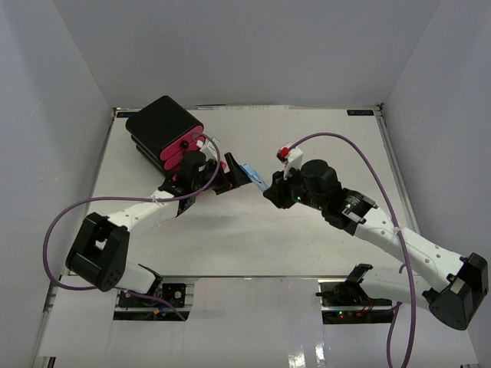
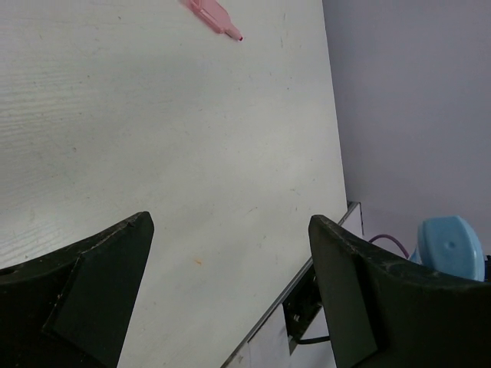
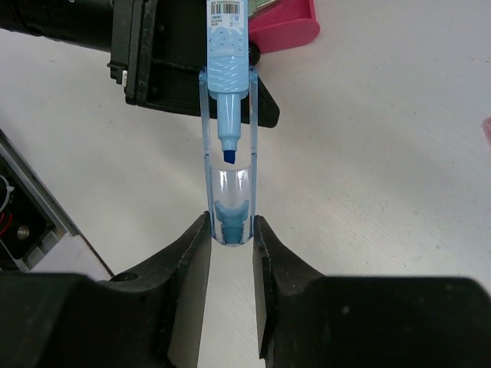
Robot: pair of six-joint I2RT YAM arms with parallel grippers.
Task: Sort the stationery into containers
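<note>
My right gripper is shut on the lower end of a clear pen case (image 3: 230, 192). A light blue highlighter (image 3: 227, 61) with a chisel tip stands partly out of the case, its barcoded body toward my left gripper (image 1: 238, 172). In the left wrist view the left gripper is open, with a blue end (image 2: 449, 245) just beside its right finger. A pink pen-like item (image 2: 215, 17) lies on the table.
A black box with pink drawers (image 1: 165, 130) stands at the back left, partly behind my left arm. The white table (image 1: 337, 138) is clear at the back right and front centre.
</note>
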